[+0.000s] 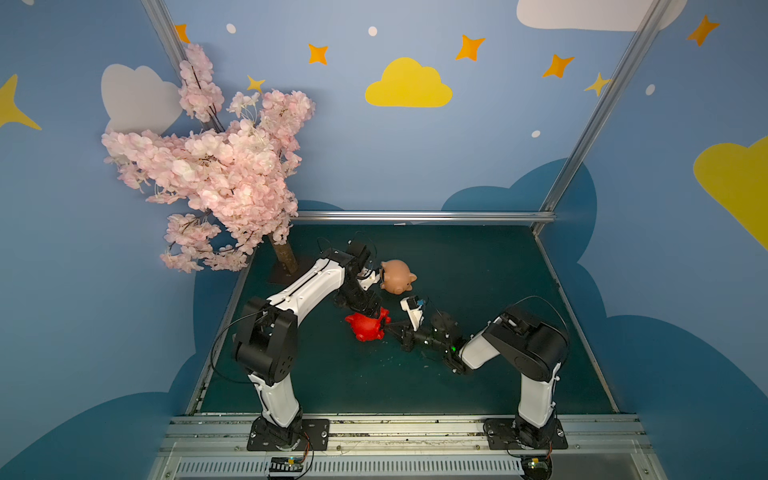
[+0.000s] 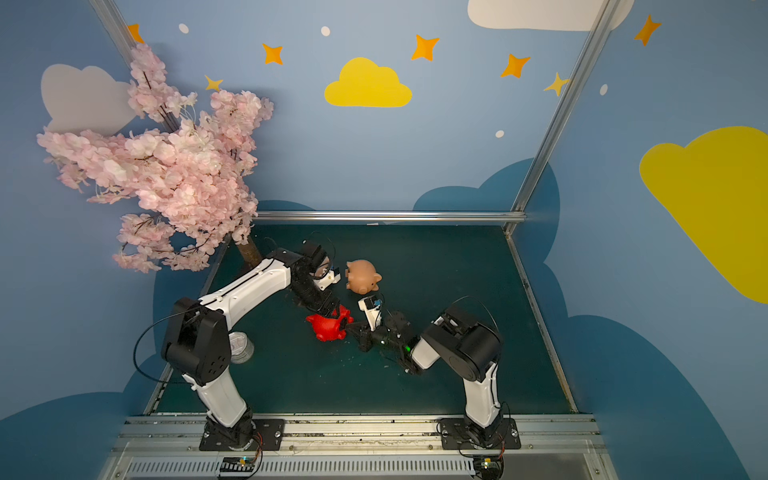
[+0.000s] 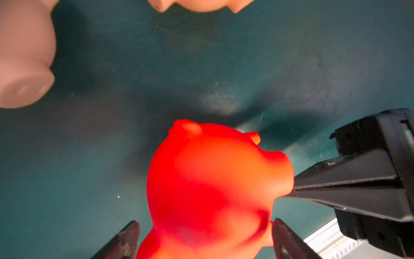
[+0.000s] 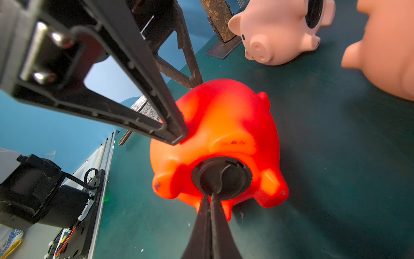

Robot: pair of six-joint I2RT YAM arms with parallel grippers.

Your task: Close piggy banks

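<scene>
A red piggy bank (image 1: 368,326) is on the dark green floor, its underside with a round black stopper (image 4: 222,177) facing my right gripper. That gripper is shut, nothing visible between its fingers, its tips at the stopper's lower edge; how deeply the stopper sits I cannot tell. My left gripper stands open, its fingers on either side of the red bank. Behind lie a tan piggy bank (image 1: 397,277) and, partly hidden by the left arm in the top views, a pink piggy bank (image 4: 276,32) with a black disc on its underside.
A blossom tree (image 1: 232,172) stands at the back left, its trunk near my left arm. A clear round container (image 2: 240,347) sits beside that arm. The floor's right side is open behind my right arm.
</scene>
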